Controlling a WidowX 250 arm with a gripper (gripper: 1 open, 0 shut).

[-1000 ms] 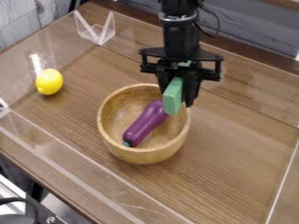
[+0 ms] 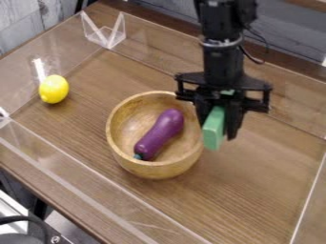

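My dark gripper (image 2: 224, 107) is shut on a mint-green object (image 2: 214, 129), held upright just right of a round wooden bowl (image 2: 128, 135). The bowl holds a purple eggplant (image 2: 159, 134), lying diagonally with its green stem toward the front. Whether the green object touches the bowl's rim cannot be told.
A yellow lemon-like object (image 2: 53, 89) lies on the wooden table at the left. A clear, angular rack (image 2: 105, 30) stands at the back left. The table's right part (image 2: 249, 191) is bare, and a dark cable runs at the front left corner.
My gripper has moved right and toward the front with the green object, from over the bowl's right part to beside it.
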